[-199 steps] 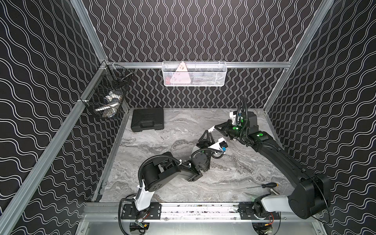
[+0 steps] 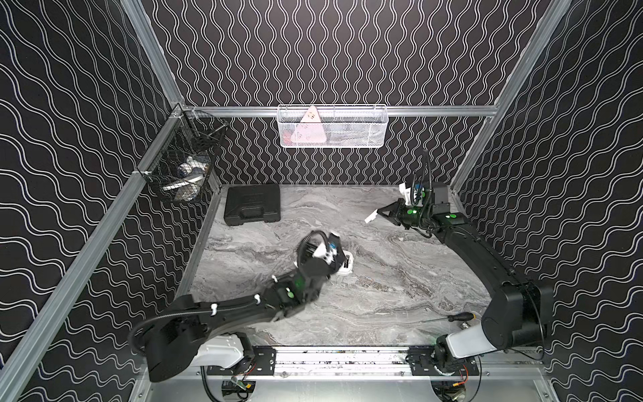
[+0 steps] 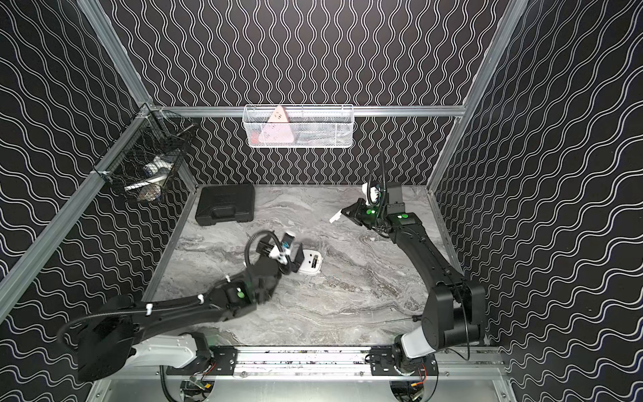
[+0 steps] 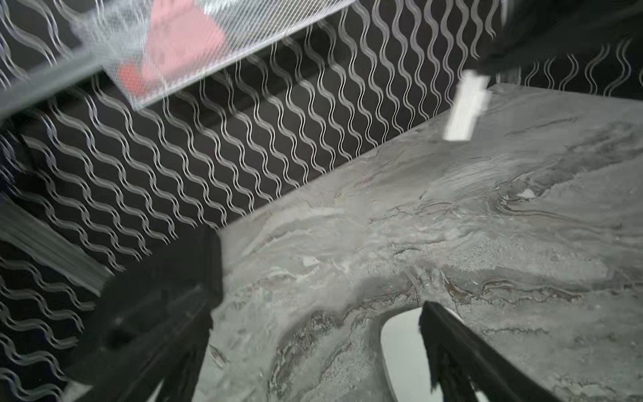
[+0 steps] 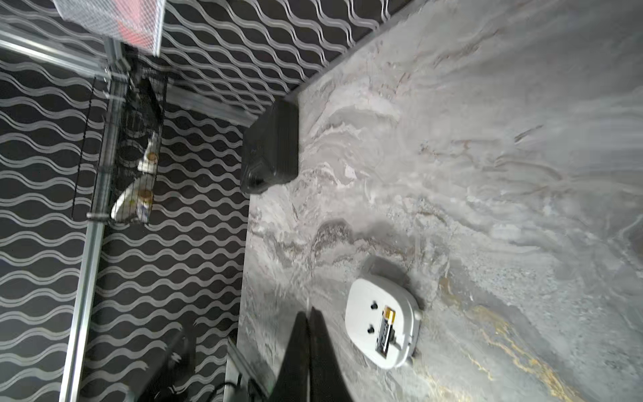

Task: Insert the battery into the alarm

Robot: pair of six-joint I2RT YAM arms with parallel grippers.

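Note:
The white alarm (image 5: 368, 301) lies on the marbled table, its open compartment facing up. A battery (image 5: 385, 329) with a gold end and dark body sits in that compartment. My left gripper stands open, one finger overlapping the alarm in its wrist view. In the top left view, the left arm partly covers the alarm (image 2: 346, 264). Toward the back right, my right gripper (image 2: 379, 211) is shut on a small white piece (image 2: 371, 216), perhaps the battery cover. The same white piece (image 4: 467, 107) is blurred in the left wrist view.
A black case (image 2: 252, 203) lies at the back left. A screwdriver (image 2: 460, 316) rests at the front right. A white mesh basket (image 2: 361, 134) and a black wire basket (image 2: 164, 175) hang on the walls. The middle of the table is largely clear.
The left arm has swung left and toward the front, uncovering part of the alarm. My right gripper has drawn slightly right with the white piece still in it.

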